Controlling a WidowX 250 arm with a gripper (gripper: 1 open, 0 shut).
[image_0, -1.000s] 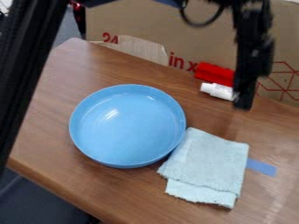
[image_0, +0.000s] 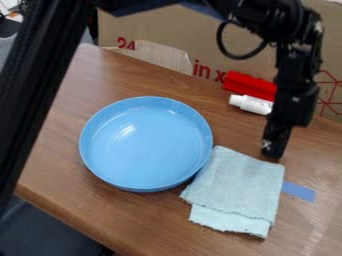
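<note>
My black gripper (image_0: 274, 150) points down at the right of the table, its tips low near the wood just behind the folded pale cloth (image_0: 234, 195) and right of the blue plate (image_0: 144, 142). Whether it is open or shut I cannot tell, as the fingers are dark and seen side-on. A white cylindrical object (image_0: 251, 103) and a red object (image_0: 247, 85) lie behind it, against the cardboard.
A cardboard box (image_0: 181, 40) lines the back of the wooden table (image_0: 80, 90). A blue tape strip (image_0: 299, 191) is right of the cloth. The left part of the table has a blue plate on it.
My gripper has come down toward the table, its tips now lower and closer to the cloth. The plate, cloth and objects at the back look unmoved.
</note>
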